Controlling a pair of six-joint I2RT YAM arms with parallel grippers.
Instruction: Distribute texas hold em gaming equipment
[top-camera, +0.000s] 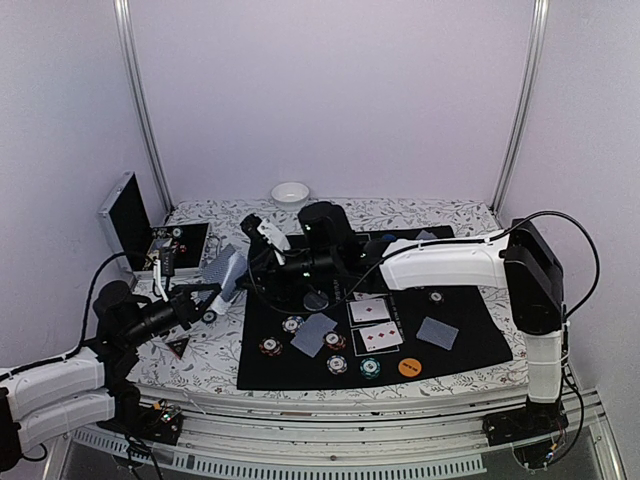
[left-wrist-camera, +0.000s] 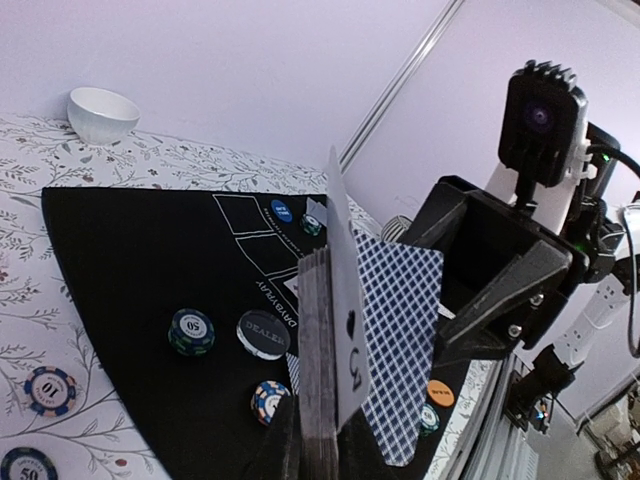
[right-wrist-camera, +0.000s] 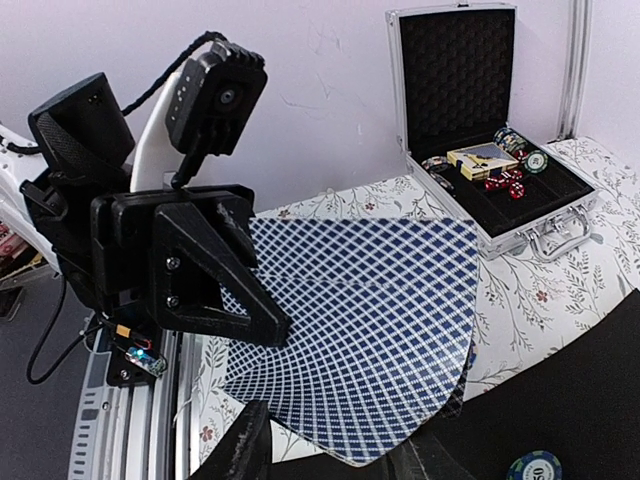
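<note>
My left gripper is shut on a deck of cards (left-wrist-camera: 318, 350), held upright on edge in the left wrist view. A card with its white face showing (left-wrist-camera: 347, 330) leans away from the deck. A blue-checked card back (left-wrist-camera: 405, 340) shows beside it, close to the right fingers. My right gripper stands part open at the deck, its fingers apart. Between them, in the right wrist view, comes the lower corner of a bowed blue-backed card (right-wrist-camera: 360, 330). Whether that card is pinched does not show. From above, both grippers meet at the mat's left edge.
The black mat (top-camera: 470, 350) carries chips, face-up cards (top-camera: 378, 336) and face-down cards (top-camera: 437, 333). An open case with dice and chips stands at the back left. A white bowl (top-camera: 290, 194) sits behind the mat. Loose chips (left-wrist-camera: 50, 391) lie left of it.
</note>
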